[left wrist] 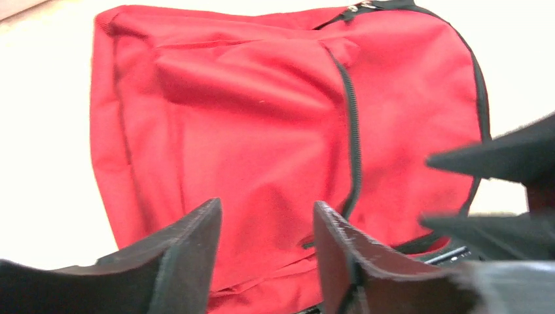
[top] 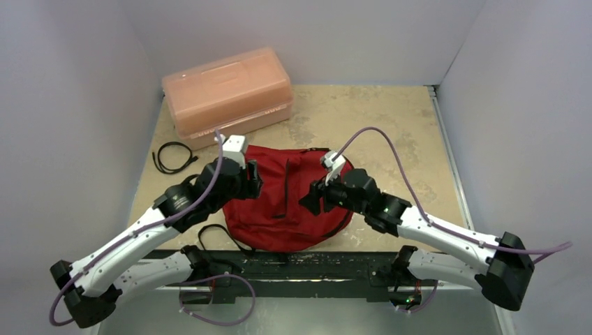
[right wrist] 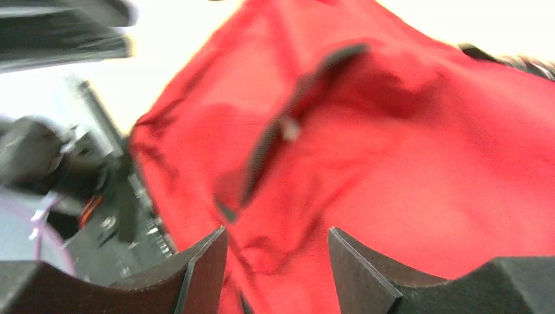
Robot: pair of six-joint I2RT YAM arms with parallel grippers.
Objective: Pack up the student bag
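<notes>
The red bag (top: 272,227) lies flat on the table with its front pocket up. A black zipper (left wrist: 354,134) runs down the pocket and looks open along the part visible in the left wrist view. Over the bag's left side hovers my left gripper (top: 253,183), its fingers apart with only red cloth showing beyond them. My right gripper (top: 315,199) is above the bag's right half, open and empty. In the right wrist view the cloth is blurred, and the zipper (right wrist: 271,137) bends across it. Nothing shows inside the bag.
A translucent orange box (top: 227,91) stands at the back left with its lid down. A coiled black cable (top: 174,159) lies at the left. One black strap (top: 216,227) extends from the bag's lower left. The table's right side (top: 405,139) is bare.
</notes>
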